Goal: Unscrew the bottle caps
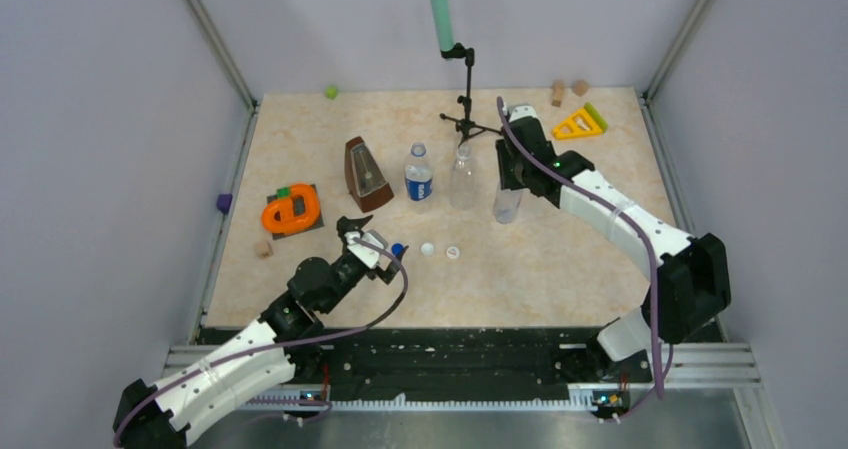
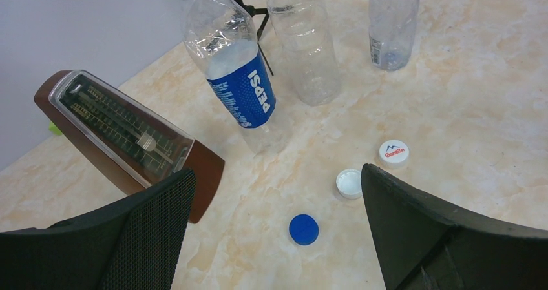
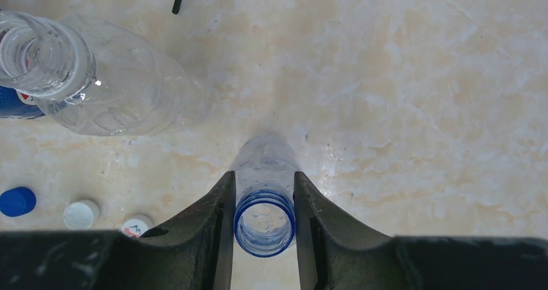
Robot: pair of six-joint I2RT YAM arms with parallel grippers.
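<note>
My right gripper is shut on the neck of a capless clear bottle [image 1: 507, 206], whose blue-rimmed mouth shows between the fingers in the right wrist view. Whether its base touches the table I cannot tell. Left of it stand another clear bottle [image 1: 463, 182] and a Pepsi bottle [image 1: 418, 176], both upright and open-mouthed. A blue cap [image 2: 304, 230], a white cap [image 2: 349, 183] and a white cap with printed lettering [image 2: 393, 152] lie loose on the table. Above the table, near the blue cap, my left gripper [image 1: 377, 239] is open and empty.
Close to the Pepsi bottle leans a brown metronome [image 1: 367, 175]. An orange pumpkin shape [image 1: 291, 209] lies at the left. A black tripod [image 1: 466, 99] rises at the back, and a yellow triangle [image 1: 579, 122] lies back right. The front right of the table is clear.
</note>
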